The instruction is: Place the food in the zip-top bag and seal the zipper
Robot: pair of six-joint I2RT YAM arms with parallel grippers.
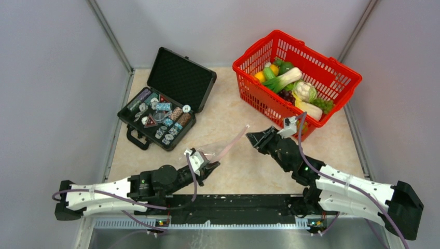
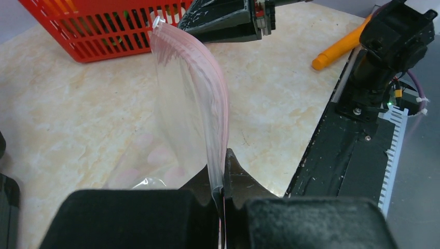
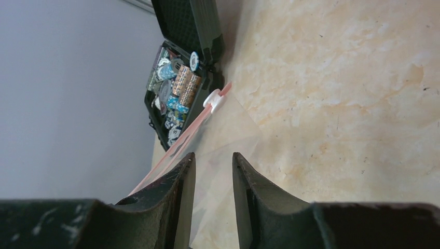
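A clear zip top bag (image 2: pixel 181 98) with a pink zipper strip is pinched at one end of that strip by my left gripper, which is shut on its thin edge. Faint pinkish shapes show through the bag's lower part; I cannot tell if food is inside. The white slider (image 3: pixel 213 99) sits near the strip's far end, toward my right gripper. My right gripper is part open, with nothing between its fingers; the bag hangs beyond and to the left of them. In the top view, the strip's free end stops just short of the right gripper (image 1: pixel 252 141).
A red basket (image 1: pixel 259 98) of vegetables and fruit stands behind my right gripper. At the left back lies an open black case (image 1: pixel 176 78) full of small items. Bare table (image 1: pixel 244 171) lies between the arms.
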